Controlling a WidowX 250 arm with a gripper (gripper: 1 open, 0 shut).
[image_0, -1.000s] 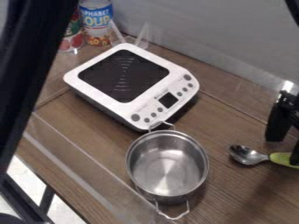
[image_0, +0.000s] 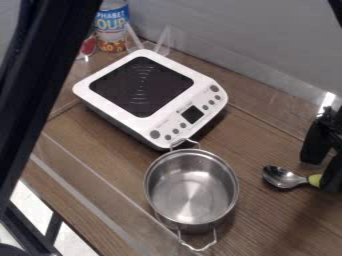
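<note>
My black gripper (image_0: 323, 150) is at the right edge, partly out of frame, low beside a spoon (image_0: 286, 178) with a metal bowl and a yellow-green handle. The fingers stand open; whether they straddle the handle is hard to tell. A steel pot (image_0: 191, 188) with two wire handles sits on the wooden counter left of the spoon. Behind it is a white induction cooker (image_0: 147, 100) with a black top.
An alphabet soup can (image_0: 110, 24) and a red item (image_0: 88, 44) stand at the back left. A pale wall runs along the back. Dark frame bars block the left edge. Bare counter (image_0: 267, 135) lies right of the cooker.
My gripper has shifted very slightly at the right edge. The pot, cooker and spoon look unmoved.
</note>
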